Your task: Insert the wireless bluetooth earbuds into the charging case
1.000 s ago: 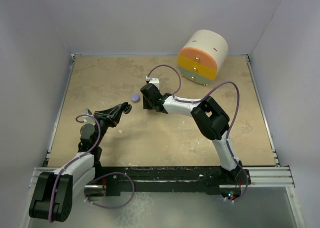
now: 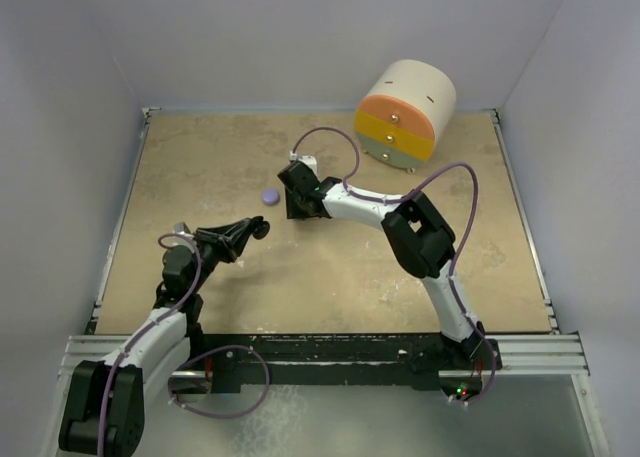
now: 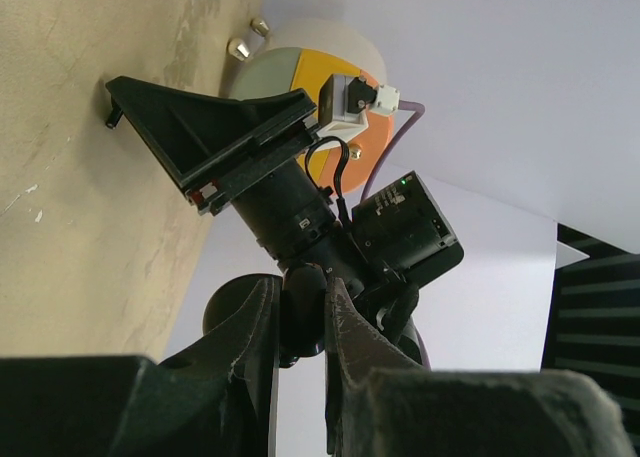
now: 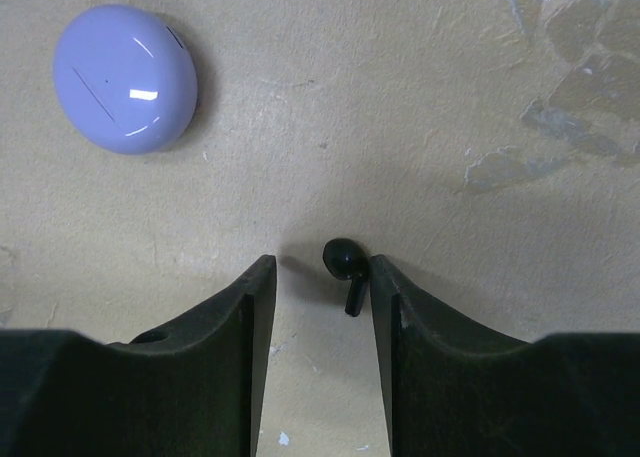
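Note:
My left gripper holds a glossy black object between its fingers, seen as the dark charging case in the top view, held above the table left of centre. My right gripper is part open, low over a black earbud lying on the table; the earbud sits between the fingertips, close beside the right finger. A lilac round object lies just beyond, also visible left of the right gripper in the top view.
A white cylindrical box with orange, yellow and green drawers stands at the back right. The table is clear at front and right.
My left gripper with the black case has moved slightly toward the front and right. The right gripper has shifted only slightly over the earbud.

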